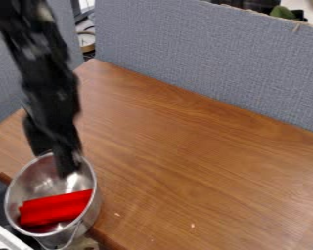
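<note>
My black gripper [55, 146] is blurred, low over the back rim of a metal pot [86, 215] at the lower left. Its fingers reach toward the inside of the pot; their spread is hard to make out. A red object [52, 207], long and rounded, lies in the pot.
The wooden table [199, 166] is clear to the right of the pot. Grey padded walls [211, 54] stand along the back and left. A white edged item is at the bottom left corner.
</note>
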